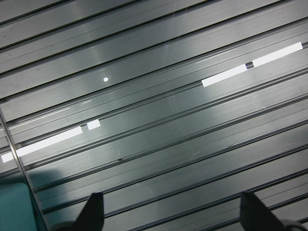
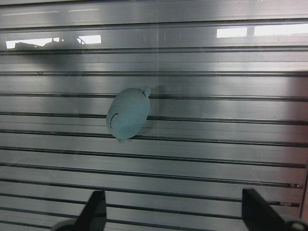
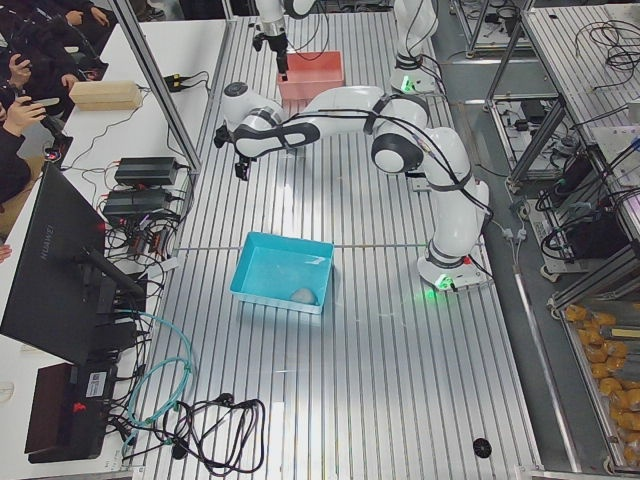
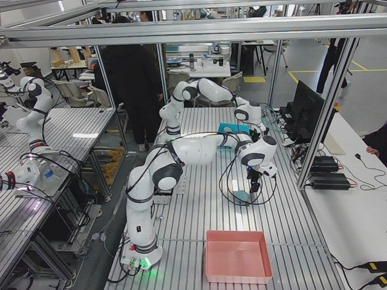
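Observation:
A pale blue plush toy (image 2: 129,113) with a stitched line lies on the slatted table (image 2: 202,120), below my right gripper, which is open and empty; the toy also shows in the camera right view (image 4: 240,196). My left gripper hangs open and empty over bare table, left of centre in the camera left view. The cyan bin (image 3: 282,239), with a greyish rounded object (image 3: 303,296) inside, shows at the lower left of the left wrist view.
A pink bin (image 4: 237,278) stands at the far end in the camera left view. Black cables (image 3: 215,430) lie at the near left edge, beside a monitor (image 3: 55,260). The middle of the table is mostly clear.

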